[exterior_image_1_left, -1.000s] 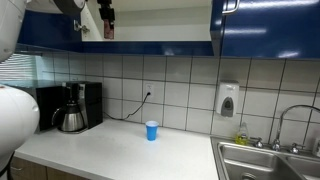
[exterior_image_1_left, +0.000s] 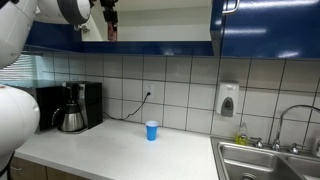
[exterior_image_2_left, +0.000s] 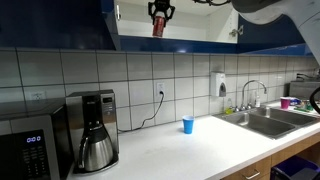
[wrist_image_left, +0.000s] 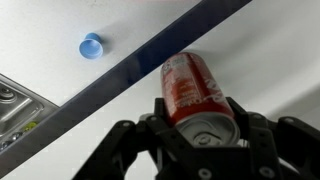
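A red soda can (wrist_image_left: 192, 90) with a silver end fills the middle of the wrist view, and my gripper is shut on it. In exterior view 2 the can (exterior_image_2_left: 158, 27) hangs below the gripper (exterior_image_2_left: 160, 12), up by the open cabinet shelf (exterior_image_2_left: 195, 25). The same can (exterior_image_1_left: 111, 30) shows small in exterior view 1, in front of the pale cabinet opening. Whether its base touches the shelf, I cannot tell. My fingers are partly hidden behind the can in the wrist view.
The shelf's blue front edge (exterior_image_1_left: 150, 47) runs below the can. Far below, a blue cup (exterior_image_1_left: 151, 131) stands on the white counter (exterior_image_1_left: 120, 150), largely clear. A coffee maker (exterior_image_2_left: 97, 135) is at the left, the sink (exterior_image_1_left: 255, 162) at the right.
The gripper and can have shifted slightly to the right in exterior view 1. The blue cup and the counter items stay in place.
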